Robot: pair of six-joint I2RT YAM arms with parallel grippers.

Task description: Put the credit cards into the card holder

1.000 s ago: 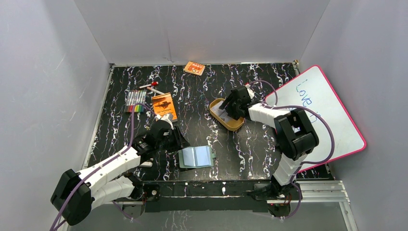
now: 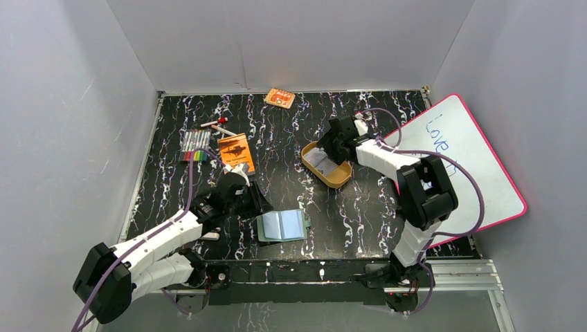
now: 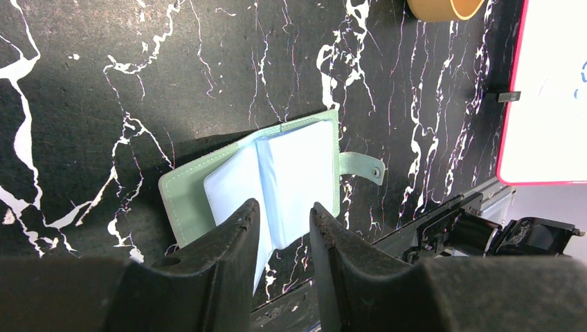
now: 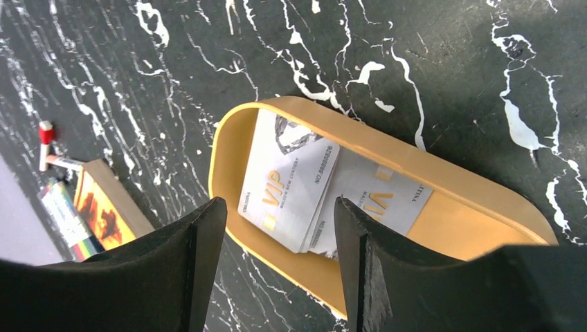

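The green card holder (image 2: 262,232) lies opened flat near the front edge, its pale blue sleeves (image 3: 299,173) facing up and its snap strap (image 3: 361,166) pointing right. Just above it hangs my left gripper, fingers apart and empty. Two white VIP cards lie overlapping in a tan oval tray (image 2: 337,178): the upper-left card (image 4: 287,176) partly over the other card (image 4: 377,190). My right gripper hovers over this tray with its fingers spread wide, touching neither card as far as I can tell.
A whiteboard (image 2: 477,187) leans at the right. On the left lie a set of markers (image 2: 195,144), an orange book (image 2: 237,153) and a red-capped pen (image 2: 214,122). A small orange box (image 2: 280,97) rests at the back. Bare table separates holder and tray.
Over the tray, my right gripper shifted a little toward the back. The left arm, holder and tray look unmoved.
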